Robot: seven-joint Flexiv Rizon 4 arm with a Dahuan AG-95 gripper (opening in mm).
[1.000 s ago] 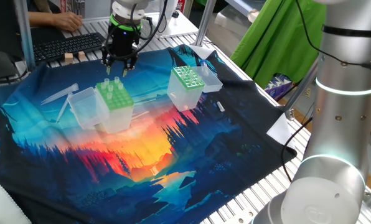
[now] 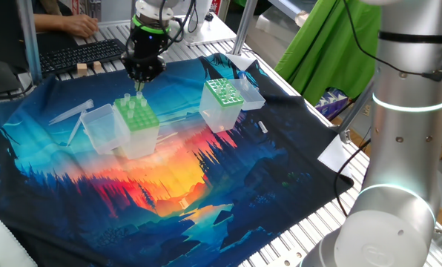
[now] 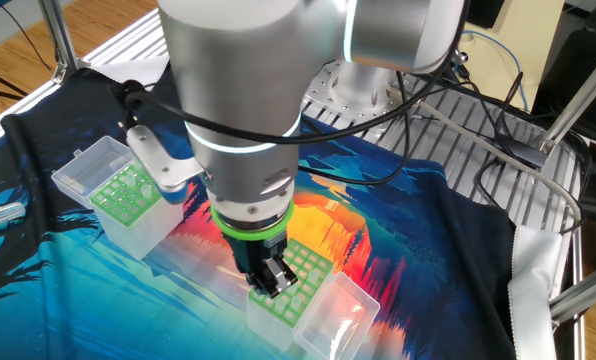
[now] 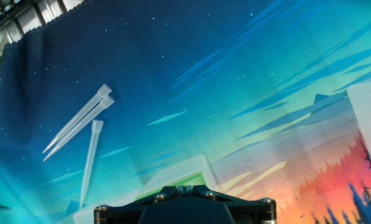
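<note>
My gripper points down over the back edge of a clear box with a green rack top, its fingers drawn together just above a clear pipette tip. Several tips stand upright in that rack. In the wrist view the gripper is shut; whether a tip is between its fingers is hidden. Seen from the other side, the gripper overlaps the rack. A second box with a green rack top stands apart on the right, with no tips visible standing in it.
Three loose tips lie on the cloth, all pointing to the front left. Open clear lids extend beside both boxes. A keyboard and a person's hand are behind. The cloth's front is clear.
One second ago the fingers were spread apart above the rack's back edge; now they have come together. Since then my gripper's fingers have drawn together. The tips in the rack look unmoved.
</note>
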